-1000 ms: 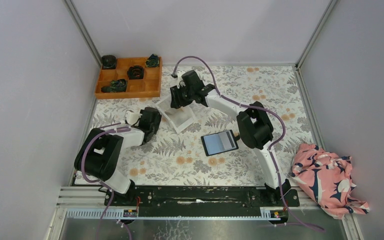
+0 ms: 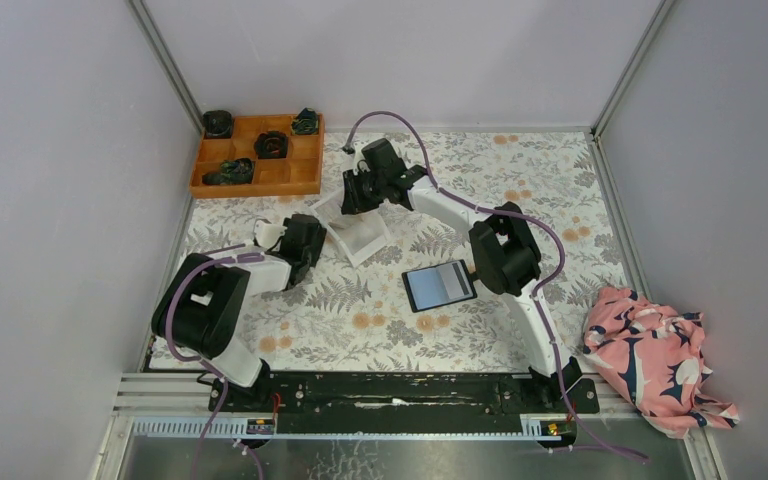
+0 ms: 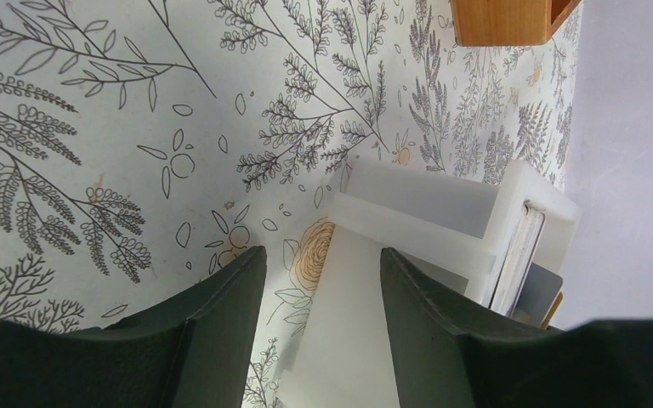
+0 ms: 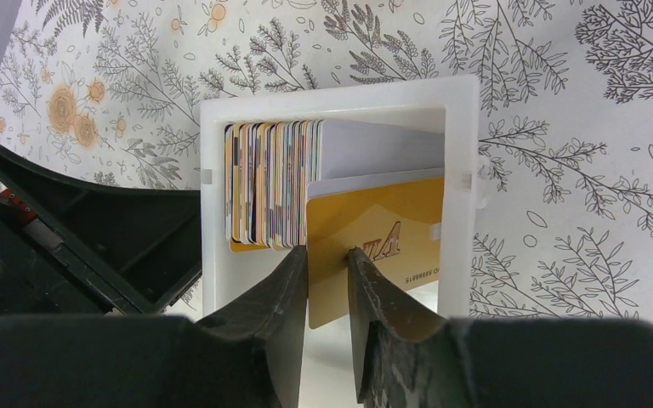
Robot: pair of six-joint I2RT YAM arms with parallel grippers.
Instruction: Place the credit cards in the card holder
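Observation:
In the right wrist view, the white card holder (image 4: pixel 459 204) lies open side up. A tight row of cards (image 4: pixel 268 183) fills its left part. A yellow card (image 4: pixel 387 229) leans askew to their right, with a pale card (image 4: pixel 366 182) behind it. My right gripper is over the holder, its fingers apart; one finger is in front of the yellow card, the other beside its left edge. At the holder's left side, my left gripper has its fingers set around the holder's end panel (image 3: pixel 353 306); their lower contact is hidden.
A wooden tray (image 2: pixel 272 188) with compartments and dark bundles stands at the back left. A tablet-like device (image 2: pixel 439 286) lies front right of the holder. Pink patterned cloth (image 2: pixel 650 355) is at far right. The table's right side is mostly clear.
My right arm has shifted very slightly, its elbow a little to the left, while its gripper stays over the holder. The left arm has barely moved. The holder keeps its place.

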